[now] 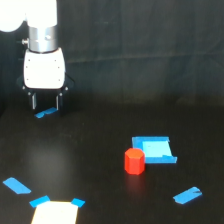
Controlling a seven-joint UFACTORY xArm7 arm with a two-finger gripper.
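Observation:
At the upper left the white robot hand hangs pointing down, its gripper point(46, 101) open with the fingers spread apart and nothing visible between them. A red block point(135, 161) with angular sides stands on the dark table, right of the middle. It is well to the right of my gripper and nearer the camera. Just behind the block lies a pale square patch point(157, 149) edged with blue tape; the block overlaps its front left corner in this view, and I cannot tell whether it touches the patch.
Strips of blue tape point(16, 186) lie at the front left, and another tape strip point(187, 195) is at the front right. A pale square point(54, 214) with blue tape at its corners is cut off by the bottom edge. The table point(80, 150) between gripper and block is clear.

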